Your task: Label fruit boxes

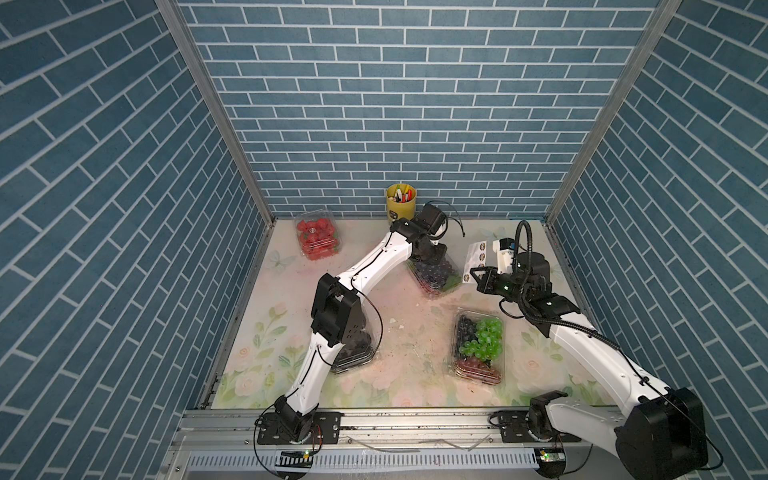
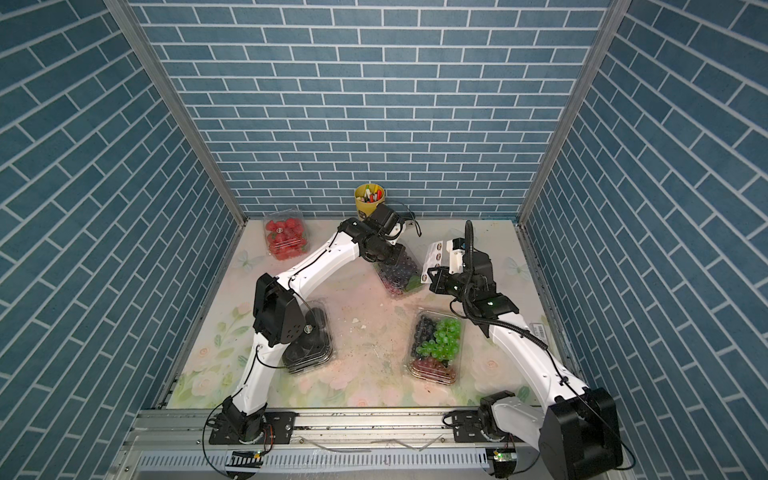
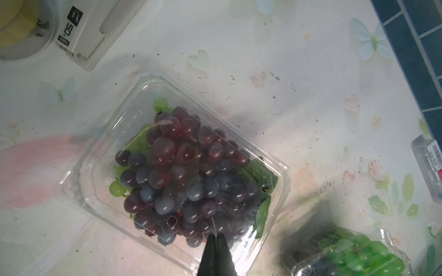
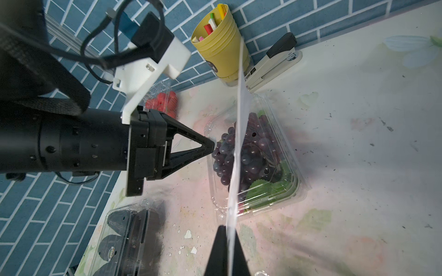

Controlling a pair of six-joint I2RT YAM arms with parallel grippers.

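A white sheet of round labels (image 1: 475,262) hangs from my right gripper, which is shut on its edge. My left gripper is shut just above the clear box of dark grapes (image 3: 184,179); no label shows between its fingertips. Whether those tips touch the lid cannot be told. Red fruit fills a clear box (image 2: 285,234) at the back left, with a small round label on it. Another box, of dark fruit (image 2: 308,344), also bears a round mark and lies partly behind my left arm. Green and dark grapes share a box (image 1: 477,348) at front right.
A yellow cup of pens (image 4: 225,50) stands by the back wall, with a stapler (image 4: 272,62) beside it. Bare table lies in the front middle and to the left. The label sheet hangs close to the grape box.
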